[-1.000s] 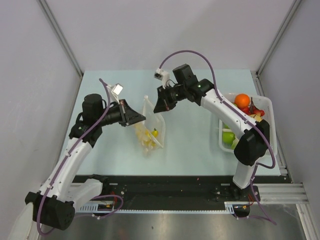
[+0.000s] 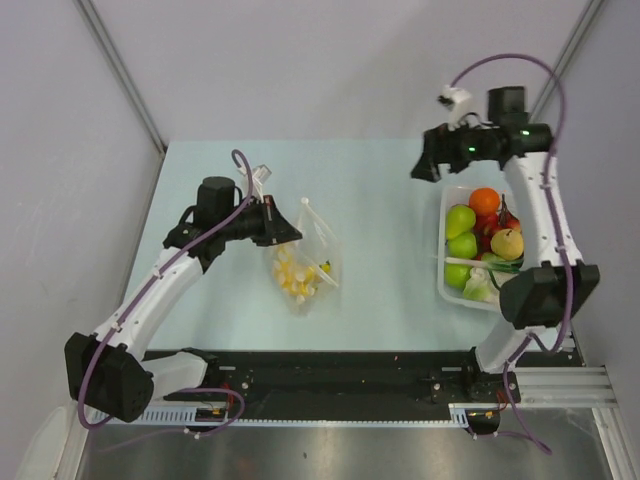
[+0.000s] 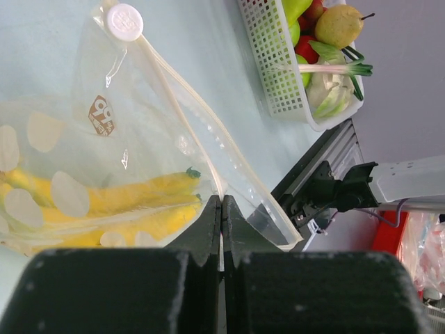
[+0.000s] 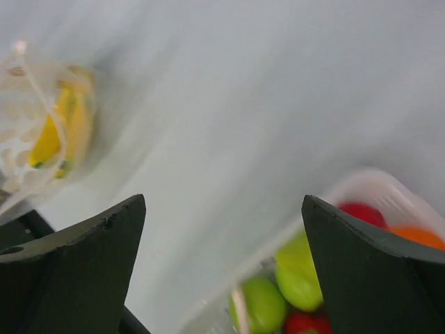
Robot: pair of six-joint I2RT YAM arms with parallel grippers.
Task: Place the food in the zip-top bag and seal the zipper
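Note:
A clear zip top bag [image 2: 310, 250] with several yellow bananas [image 3: 125, 195] inside lies mid-table. My left gripper is shut on the bag's zipper edge. My right gripper is open with nothing between its fingers; in the top view it is blurred, above the upper left of the food basket, well apart from the bag.
A white basket [image 3: 271, 76] at the table's right holds an orange [image 2: 483, 201], a pear [image 3: 337, 26], green and red produce and leafy vegetables. The table between bag and basket is clear.
My right arm has swung from the bag rightward to above the basket. My left gripper has moved slightly right with the bag's edge.

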